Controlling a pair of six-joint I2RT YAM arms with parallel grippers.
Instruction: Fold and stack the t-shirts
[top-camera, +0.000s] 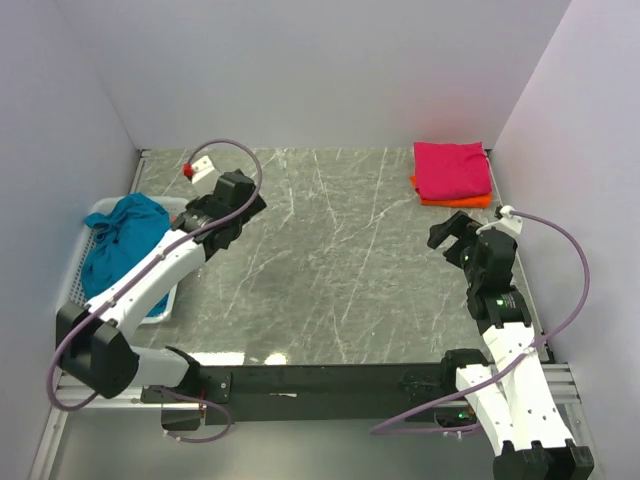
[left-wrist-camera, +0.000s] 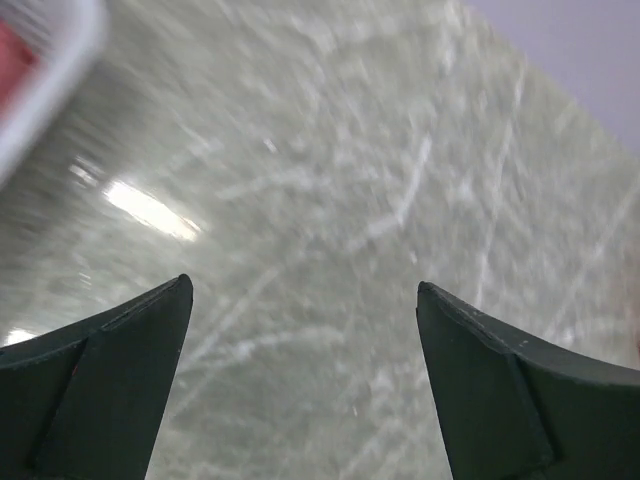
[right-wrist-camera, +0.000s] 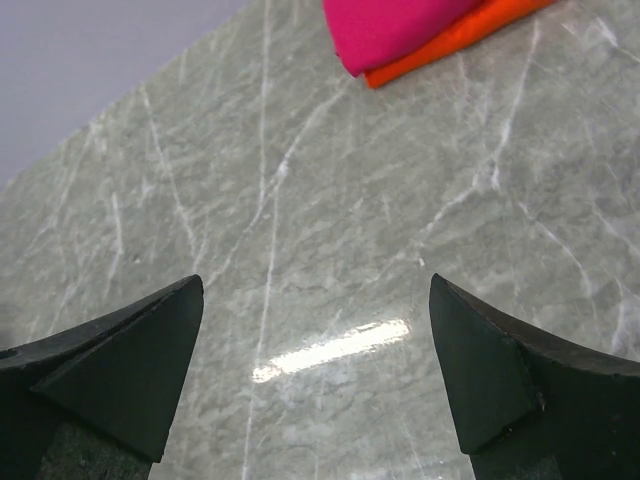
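Note:
A folded pink-red shirt (top-camera: 452, 170) lies on top of a folded orange one (top-camera: 470, 201) at the back right of the table; their corner also shows at the top of the right wrist view. A teal shirt (top-camera: 122, 252) lies crumpled in the white basket (top-camera: 167, 203) on the left. My left gripper hangs open above bare tabletop, right of the basket. Open as well, my right gripper is over empty surface in front of the folded pair. Neither holds anything.
Across the middle, the grey marbled table (top-camera: 330, 260) is bare. Walls close in at the back and both sides. Something red (left-wrist-camera: 12, 62) shows blurred inside the basket's rim (left-wrist-camera: 65, 75) in the left wrist view; what it is I cannot tell.

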